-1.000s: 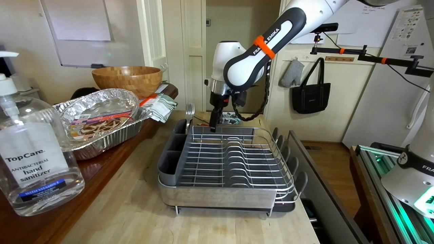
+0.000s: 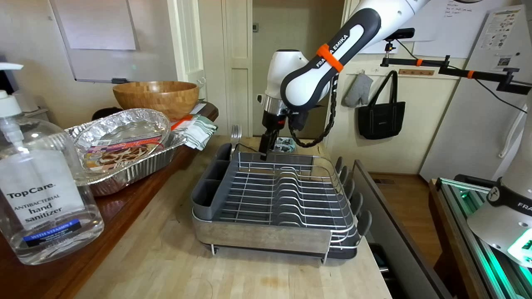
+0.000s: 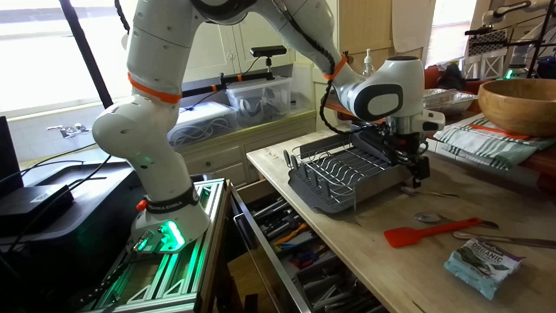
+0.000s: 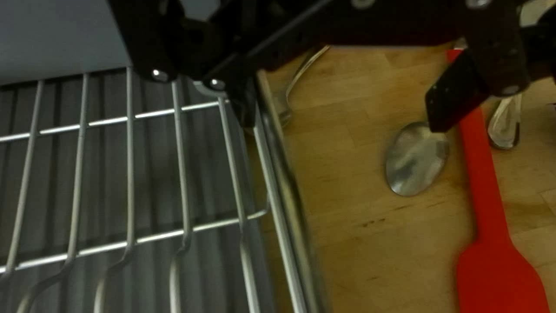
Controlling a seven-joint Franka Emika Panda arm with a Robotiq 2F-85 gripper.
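Note:
My gripper is open at one end wall of the grey dish rack (image 4: 292,203). One of its fingers (image 4: 242,107) overlaps the rack's rim, and the other is out over the wooden counter; whether the near finger touches the rim I cannot tell. In exterior view 1 the gripper (image 2: 264,155) is at the rack's far end, beside the cutlery caddy (image 2: 204,192), where a fork (image 2: 235,133) stands upright. Below the outer finger in the wrist view are a spoon (image 4: 417,159) and a red spatula (image 4: 487,229). Nothing is held.
More cutlery (image 3: 505,239) and a snack bag (image 3: 484,263) lie on the counter by the spatula. An open drawer (image 3: 292,234) full of utensils runs along the counter edge. A wooden bowl (image 2: 157,94) and foil trays (image 2: 124,174) stand on the raised ledge.
The rack has turned slightly on the counter: its near end has shifted left, its far end a little right. My gripper has moved slightly right with the far end.

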